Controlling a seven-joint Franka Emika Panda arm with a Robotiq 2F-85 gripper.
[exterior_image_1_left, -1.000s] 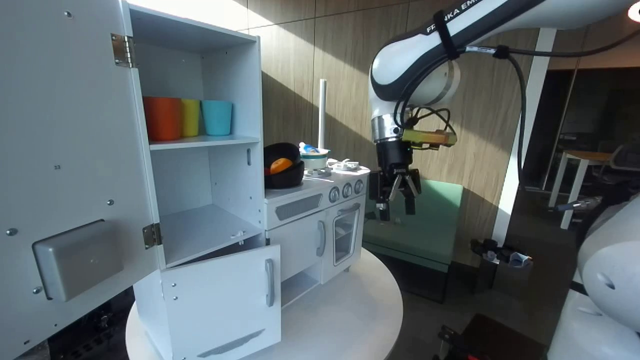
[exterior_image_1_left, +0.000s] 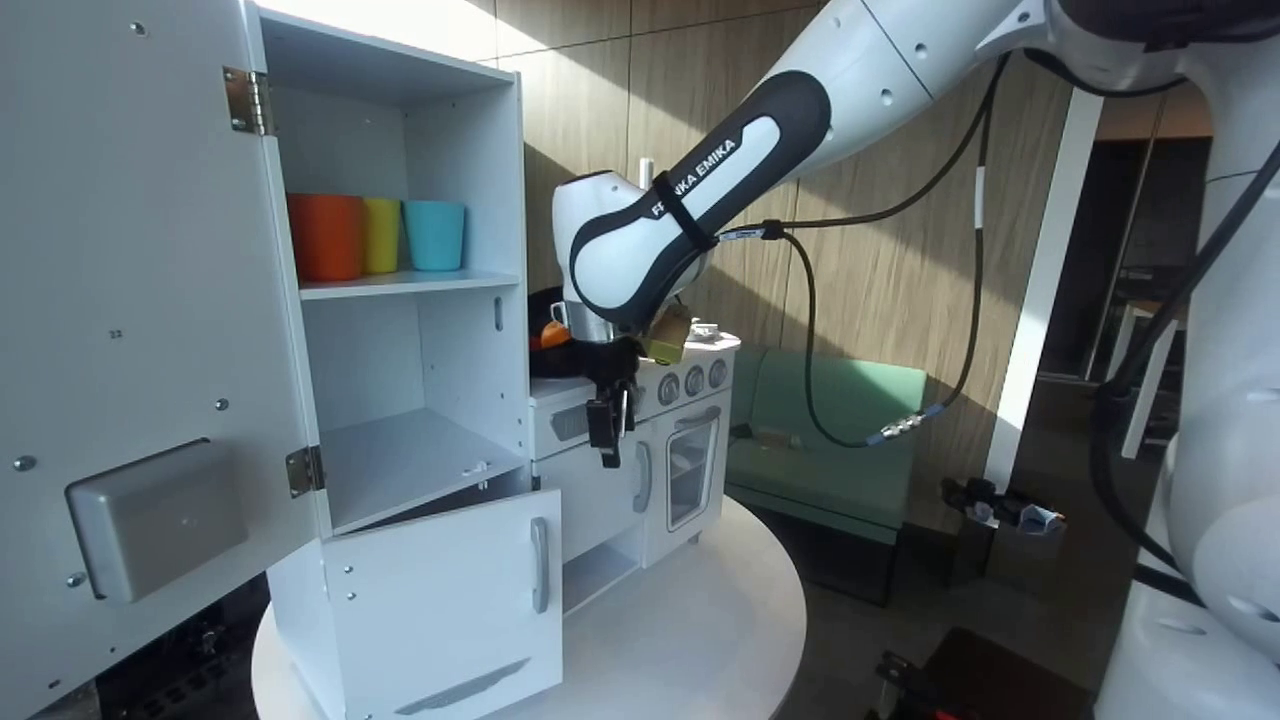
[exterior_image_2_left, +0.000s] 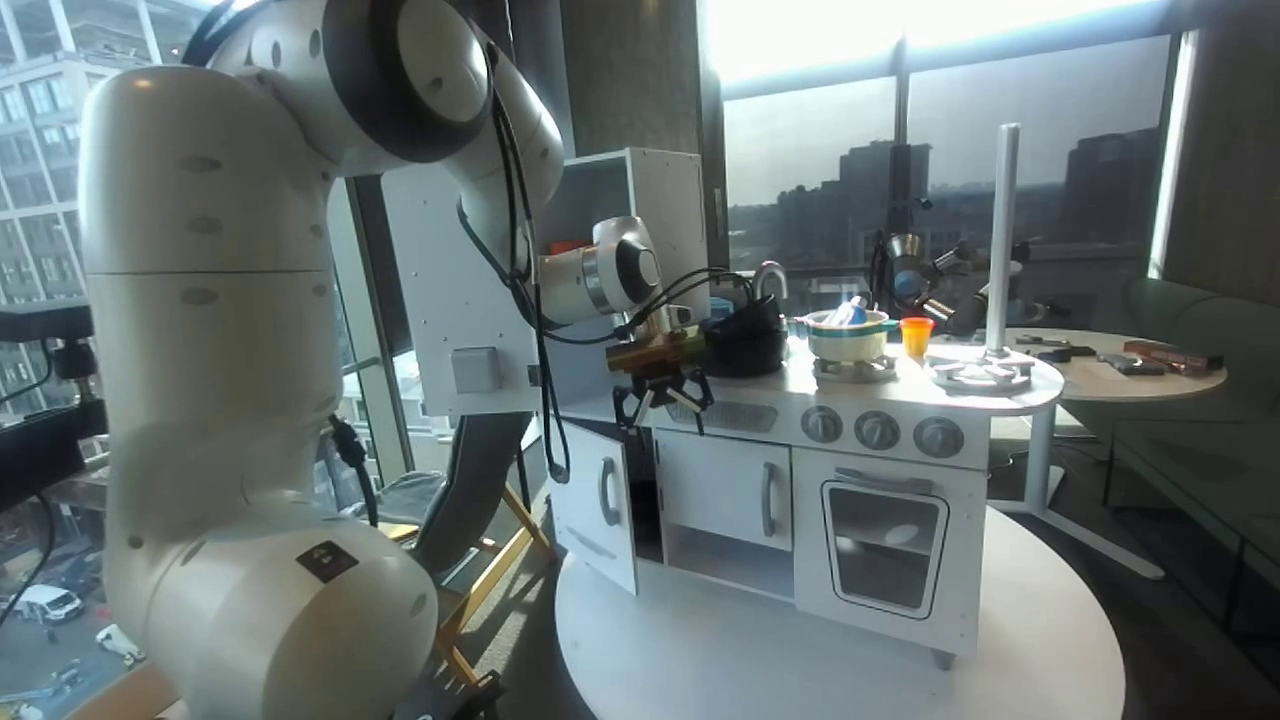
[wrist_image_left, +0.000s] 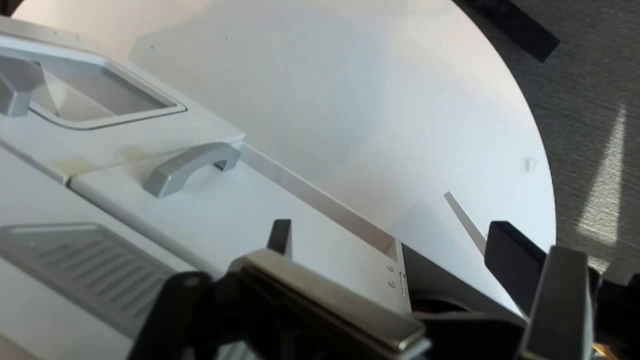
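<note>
My gripper (exterior_image_2_left: 662, 406) hangs open in front of the toy kitchen's counter, nothing between its fingers. The wrist view shows the fingers (wrist_image_left: 516, 264) wide apart above the small cabinet and the table. A white lower door (exterior_image_1_left: 450, 612) stands ajar, its grey handle (exterior_image_1_left: 539, 564) at the free edge. From exterior view 1, my gripper (exterior_image_1_left: 609, 434) appears in front of the drawer-like panel and the small cabinet door (exterior_image_2_left: 723, 486), which is closed. The tall upper door (exterior_image_1_left: 132, 324) is swung wide at the left.
Orange (exterior_image_1_left: 325, 238), yellow and blue cups (exterior_image_1_left: 434, 234) stand on the upper shelf. Black bowls (exterior_image_2_left: 746, 336), a pot (exterior_image_2_left: 847, 336) and an orange cup (exterior_image_2_left: 915, 337) sit on the counter. The round white table (exterior_image_1_left: 708, 612) is clear in front of the kitchen.
My arm has swung left in exterior view 1, from beside the kitchen to the front of its counter, now blocking much of the bowls and pot. The doors have not moved.
</note>
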